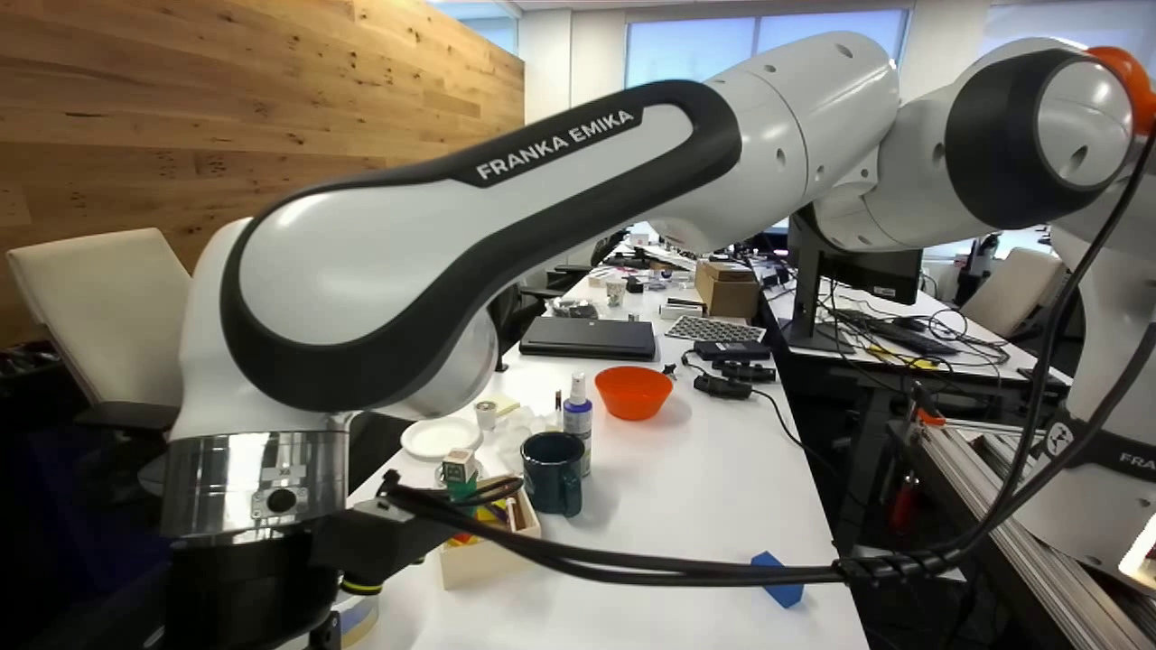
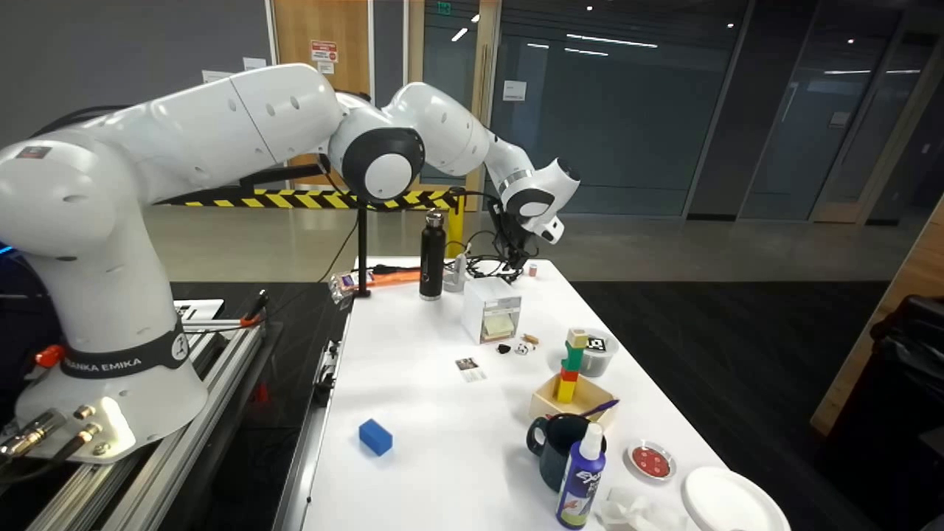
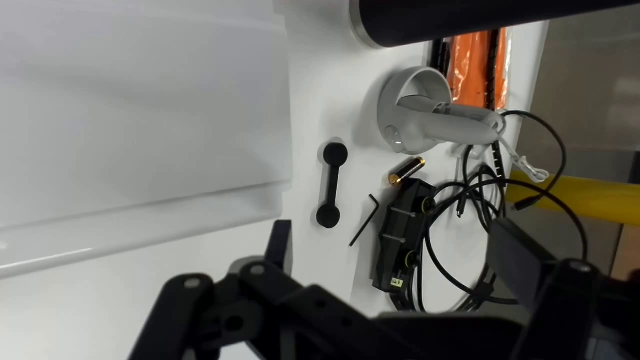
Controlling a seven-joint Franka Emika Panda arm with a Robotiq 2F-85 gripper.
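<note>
In the wrist view my gripper stands open, its two fingers wide apart and nothing held between them. Below it on the white table lie a black dumbbell-shaped piece [image 3: 331,186], a small hex key [image 3: 364,221], a black and gold battery [image 3: 406,170] and a black device [image 3: 399,237] with cables. In exterior view 2 the arm reaches to the far end of the table, the gripper small and dark above the cables [image 2: 487,265]. Exterior view 1 cuts off the fingers at its bottom edge.
Close by stand a white box [image 2: 492,310], a black bottle [image 2: 431,257] and a grey-white holder [image 3: 414,114]. A blue block [image 2: 376,436] lies alone nearer the base. Toward the other end are a wooden tray [image 2: 544,404], dark mug [image 2: 557,447] and orange bowl [image 1: 634,392].
</note>
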